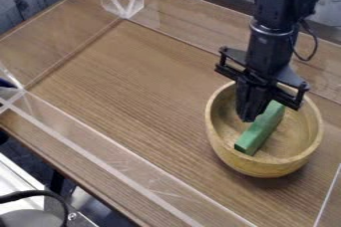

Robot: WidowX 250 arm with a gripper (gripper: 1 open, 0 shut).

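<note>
A pale wooden bowl [286, 151] stands at the right of the table, with a green oblong block [260, 129] lying tilted inside it. My black gripper [250, 103] hangs over the left and back part of the bowl, its lower end at the bowl's opening beside the block. It looks shut; nothing shows between its fingers, though their tips are dark and hard to make out.
The wooden table [114, 102] is clear across the left and middle. A white frame-like object [19, 185] and a black cable lie beyond its lower left edge. A corrugated wall is at the back.
</note>
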